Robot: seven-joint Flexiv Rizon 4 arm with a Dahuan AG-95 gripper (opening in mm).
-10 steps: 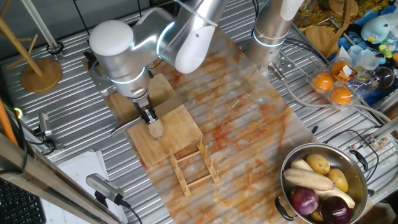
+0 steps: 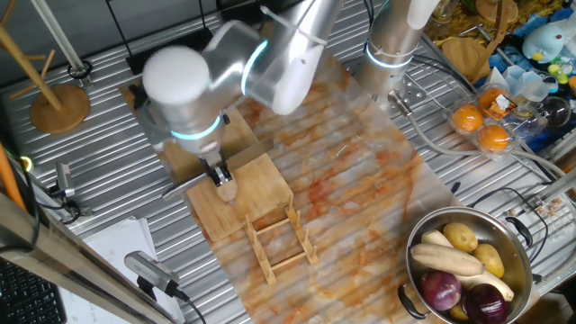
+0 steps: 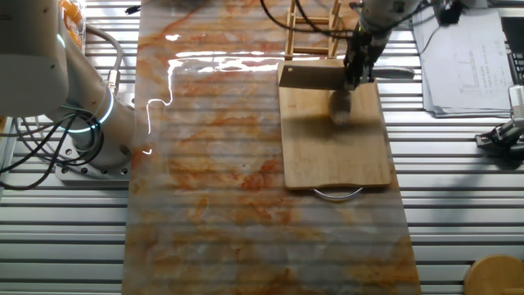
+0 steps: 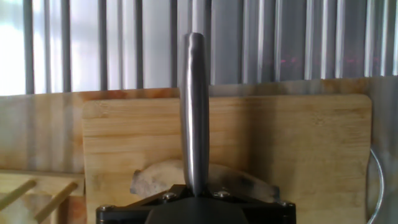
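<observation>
My gripper (image 2: 217, 171) is shut on a knife, its fingers closed around the metal near where handle and blade meet. In exterior view 1 the broad grey blade (image 2: 251, 153) points one way from the fingers and the silver handle (image 2: 183, 186) the other. The wrist view shows the handle (image 4: 196, 106) running straight out ahead of the gripper, and the blade is hidden there. A pale brown, elongated vegetable (image 4: 160, 177) lies on the wooden cutting board (image 4: 311, 146). In exterior view 2 the vegetable (image 3: 340, 106) is beside the blade (image 3: 311, 77); contact between them cannot be told.
A small wooden rack (image 2: 262, 256) stands against one end of the board. To the right is a steel pot (image 2: 517, 270) with several vegetables. Papers (image 3: 467, 61) lie off the marbled mat (image 3: 205, 205), which is largely clear between board and arm base.
The upper part of the arm has swung slightly right and down in exterior view 1, so the wrist stands at a different tilt. Knife, vegetable and board look almost unmoved.
</observation>
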